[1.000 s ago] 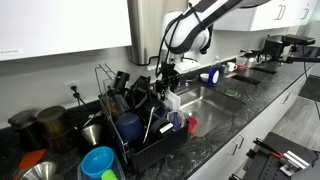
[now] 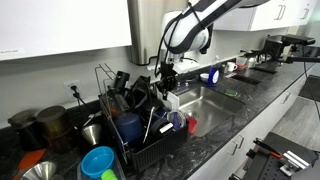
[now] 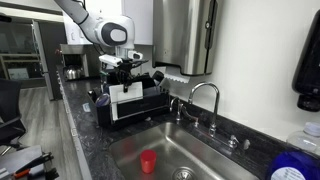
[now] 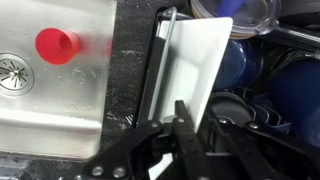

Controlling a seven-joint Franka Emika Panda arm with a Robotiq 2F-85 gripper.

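Observation:
A white flat board [image 4: 190, 60], probably a cutting board, stands on edge in the dark dish rack. My gripper is shut on its edge, with the board passing between the fingers in the wrist view. The second exterior view has the gripper [image 3: 124, 87] coming down from above onto the board's top, and the board [image 3: 128, 104] faces that camera at the rack's near end. From the first exterior view, the board [image 2: 174, 101] is partly hidden behind rack contents and the gripper is small. The board's lower edge cannot be seen clearly.
Dark pans, cups and bowls crowd the rack [image 2: 160, 149] around the board. A steel sink [image 3: 150, 145] adjoins it, with a red cup [image 3: 148, 161] inside and a tall faucet [image 3: 215, 105] behind. Pots [image 2: 55, 129] and a blue bowl [image 2: 98, 161] stand on the rack's other side.

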